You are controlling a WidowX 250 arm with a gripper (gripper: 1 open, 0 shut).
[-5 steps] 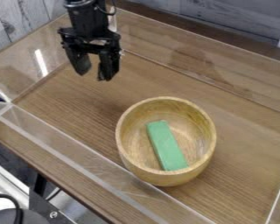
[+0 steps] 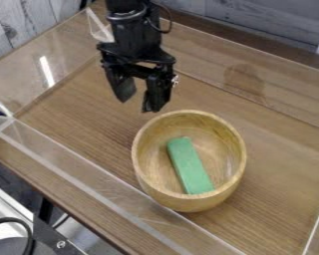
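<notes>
The black robot arm (image 2: 136, 35) reaches down from the top of the view, its gripper (image 2: 139, 95) hanging open above the wooden surface, just up and left of a round wooden bowl. No object shows between the fingers. The bowl (image 2: 222, 134) holds a green rectangular block (image 2: 189, 164) lying lengthwise inside it.
The wooden table (image 2: 269, 90) is clear to the right and left of the bowl. Its left edge has a pale strip, with a black cable (image 2: 23, 229) at the lower left and a patterned area at the top left.
The arm and gripper have moved right and toward the bowl from further up and left. The bowl and green block stay where they were.
</notes>
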